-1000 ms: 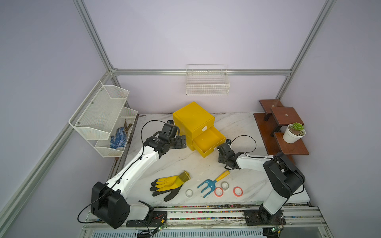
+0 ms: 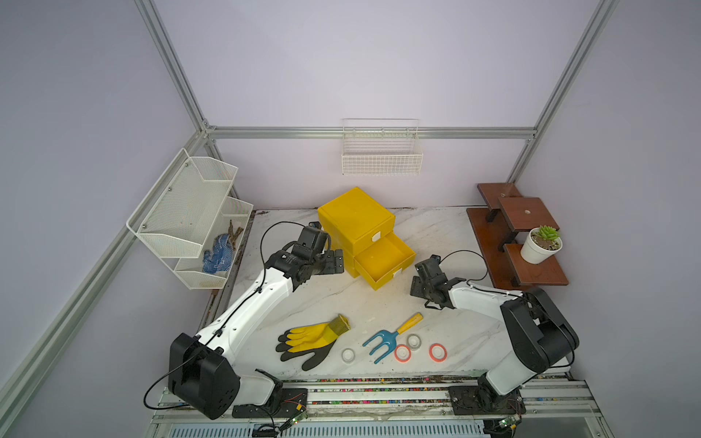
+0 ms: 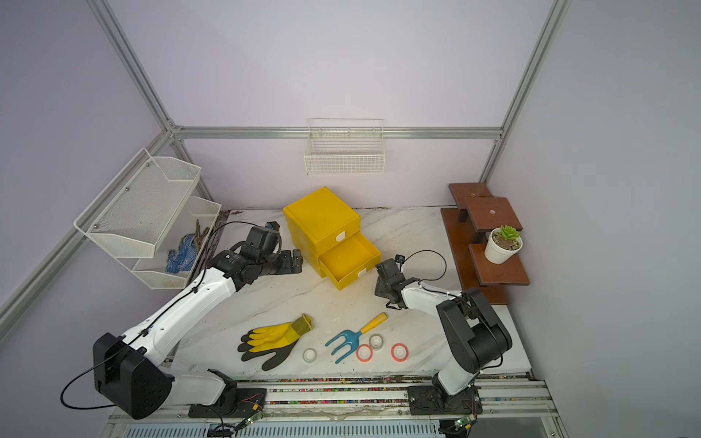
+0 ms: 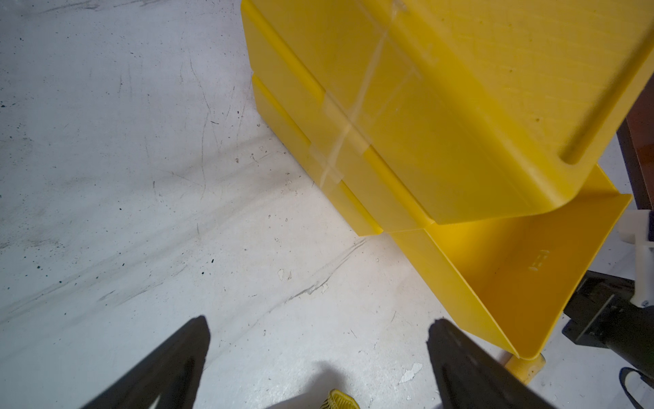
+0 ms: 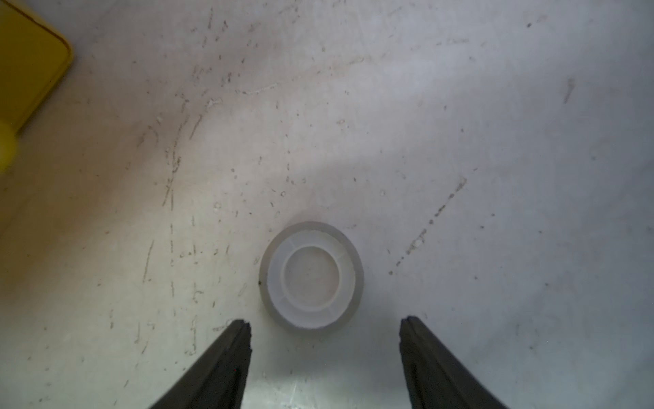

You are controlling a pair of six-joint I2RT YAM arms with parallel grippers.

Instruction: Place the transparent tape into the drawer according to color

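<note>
In the right wrist view a pale, see-through tape roll (image 5: 311, 317) lies flat on the table, just ahead of my right gripper, which is open and empty. The top views do not show this roll; the right gripper covers that spot. A yellow cabinet (image 2: 355, 217) stands at the middle, its lower drawer (image 2: 384, 261) pulled out and bare inside. My left gripper hangs open beside the cabinet's left side, nothing between its fingers. At the front lie a white roll (image 2: 347, 361), a greyish roll (image 2: 414, 346) and two red-rimmed rolls (image 2: 431, 352).
A blue garden fork (image 2: 387, 339) with a yellow handle lies among the front rolls. Yellow-black gloves (image 2: 312, 338) are to its left. Brown shelves (image 2: 487, 244) with a potted plant (image 2: 539, 248) stand at right. Table right of the drawer is free but for the pale tape roll under my right gripper.
My right gripper has shifted a little to the right, away from the open drawer. The left arm, drawer and front rolls have stayed put.
</note>
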